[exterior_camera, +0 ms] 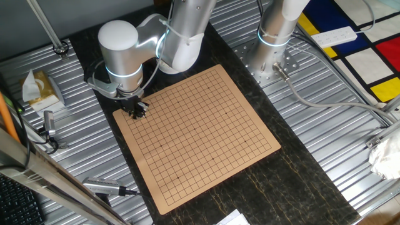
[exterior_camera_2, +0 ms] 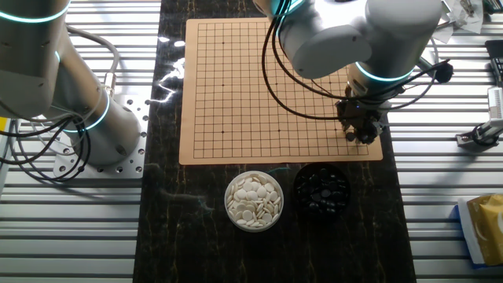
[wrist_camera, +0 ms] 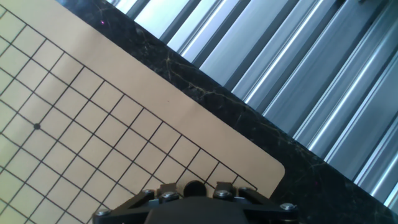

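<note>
The tan grid board (exterior_camera: 194,147) lies on a black marbled mat. My gripper is low over the board near one corner, its fingertips parted. Between them in the wrist view shows a round black stone (wrist_camera: 194,188), with a narrow gap on either side. In exterior view 2 a black stone (exterior_camera_2: 351,137) appears on the board beside the dark fingers, near the board's corner. A bowl of white stones (exterior_camera_2: 254,201) and a dark bowl of black stones (exterior_camera_2: 322,193) stand next to the board's edge. The rest of the visible grid is bare.
A tissue box (exterior_camera: 44,94) sits on the ribbed metal table beyond the mat. A small device with a cable (exterior_camera: 103,186) lies near the board's edge. White paper (exterior_camera: 234,218) shows at the bottom of exterior view 1. Black cables hang from the arm above the board.
</note>
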